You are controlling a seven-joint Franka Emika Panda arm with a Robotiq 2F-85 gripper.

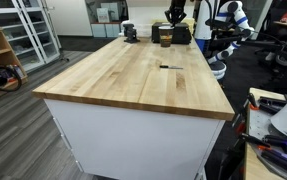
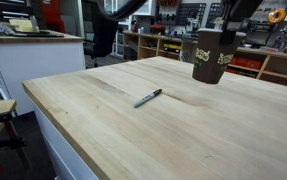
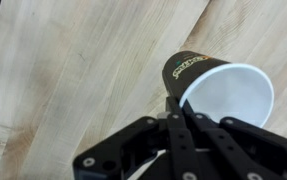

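Observation:
A brown paper cup (image 2: 208, 62) with a white inside hangs above the table in exterior view 2. In the wrist view my gripper is shut on the near rim of the cup (image 3: 189, 68), the thin wall between its fingertips. The cup (image 1: 165, 37) shows small at the far end of the table in exterior view 1, just below the gripper (image 1: 173, 22). A dark marker pen (image 2: 148, 98) lies on the wooden tabletop (image 2: 103, 120), apart from the cup. The same marker (image 1: 171, 67) lies mid-table in exterior view 1.
The wooden table (image 1: 123, 75) is mostly bare, with wide free room around the marker. A dark object (image 1: 131, 34) stands near its far left corner. Workbenches with tools (image 2: 168, 45) line the background.

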